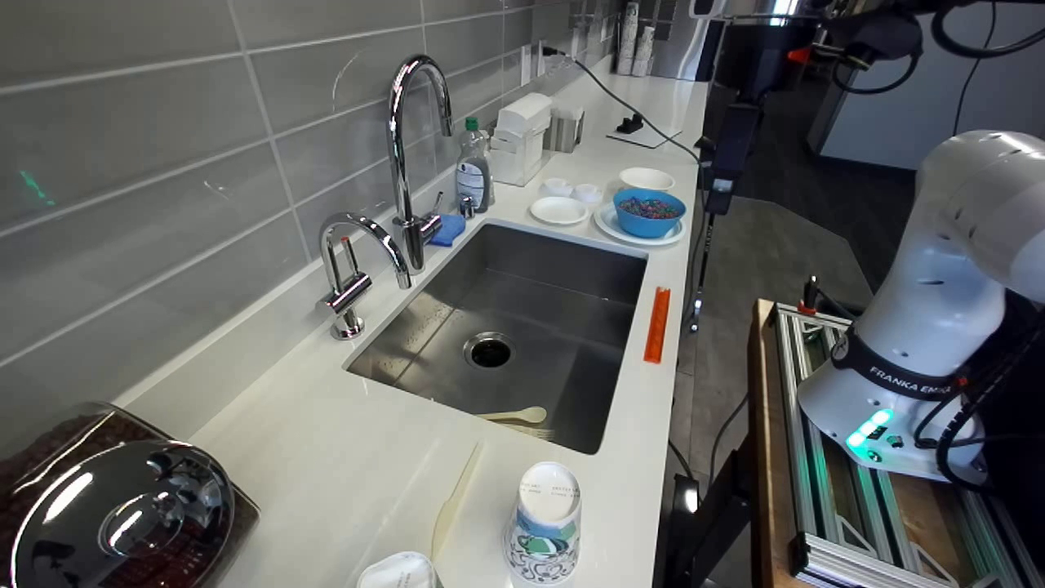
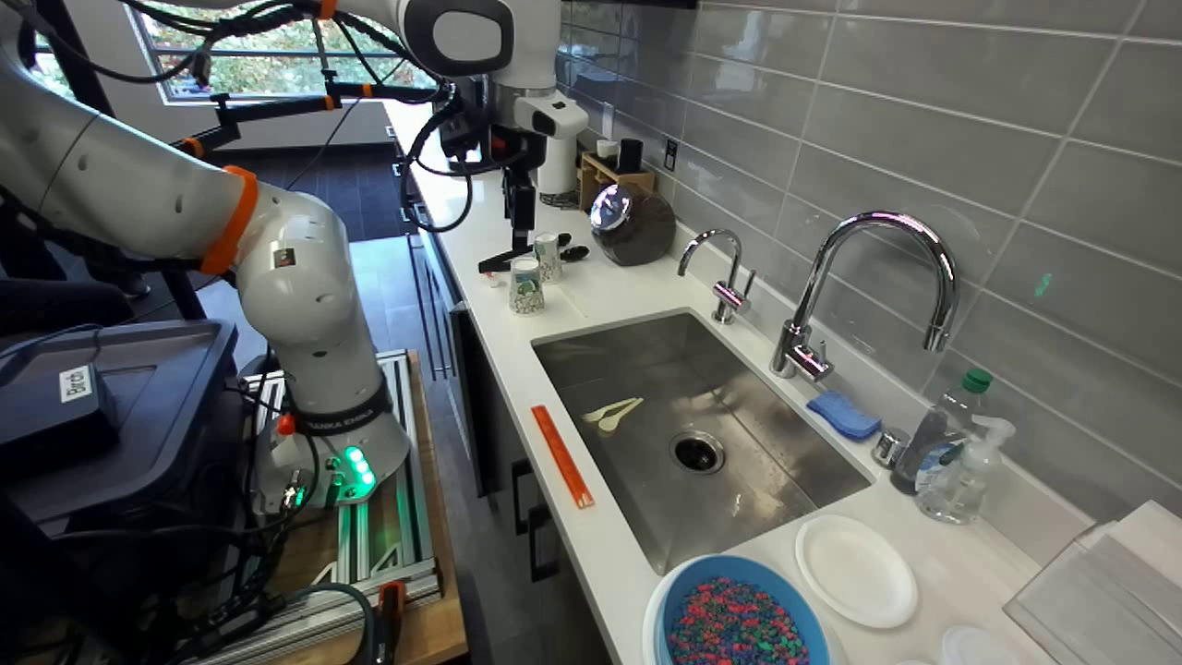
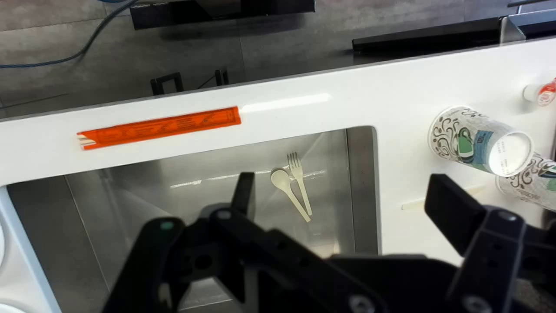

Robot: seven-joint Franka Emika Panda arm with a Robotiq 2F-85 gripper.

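Observation:
In the wrist view my gripper stands open, its two dark fingers wide apart and nothing between them. Beneath it, a pale spoon (image 3: 282,180) and a pale fork (image 3: 297,171) lie in the steel sink (image 3: 208,172). A pale knife (image 1: 453,510) rests on the counter beside the sink. Two upside-down patterned paper cups (image 3: 466,138) stand on that same side. Along the counter's front edge lies a long orange packet (image 3: 167,128). In exterior view 2 the dark gripper hangs over the counter's far end, partly hidden by cables.
Two chrome taps (image 1: 402,147) rise behind the sink. A blue bowl (image 1: 648,220) of coloured bits sits on a plate at the sink's other end, near a white plate (image 1: 559,211) and a soap bottle (image 1: 474,171). A glossy dark-lidded container (image 1: 127,519) occupies the back corner.

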